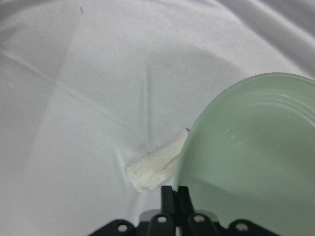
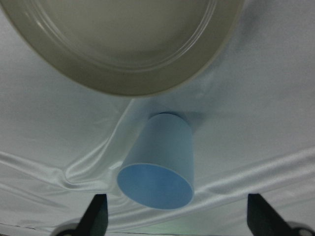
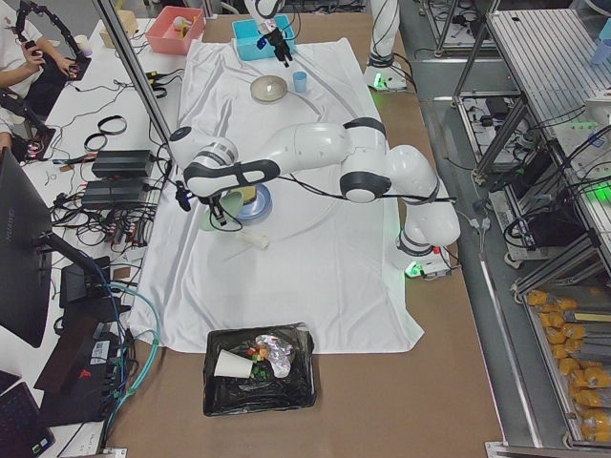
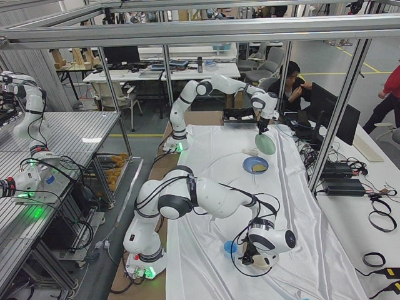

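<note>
My left gripper is shut on the rim of a green plate, held tilted above the white cloth beside a blue plate with a yellow item on it. A white wrapper-like strip lies below it. My right gripper is open above a light blue cup and a grey plate at the far end of the cloth in the left camera view.
A black lined bin with scraps and a white cup sits at the near edge. A blue basket is at the far end. The cloth's near end is clear.
</note>
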